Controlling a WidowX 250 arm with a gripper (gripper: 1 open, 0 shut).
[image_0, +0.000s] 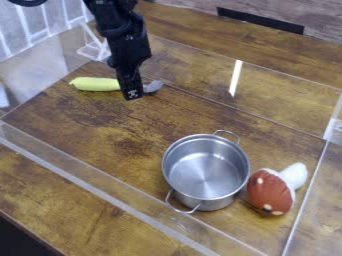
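My black gripper (131, 90) reaches down from the top left to just over the spoon with the yellow-green handle (94, 84), covering its middle; the spoon's metal head (152, 86) shows to the right of the fingers. The gripper looks shut, and I cannot see anything held in it. A steel pot (205, 170) with two side handles stands at the lower middle. A red mushroom toy (273, 191) with a white stem lies to the right of the pot.
The wooden table (107, 160) has clear low walls or edges around the work area. The middle and left front are otherwise clear.
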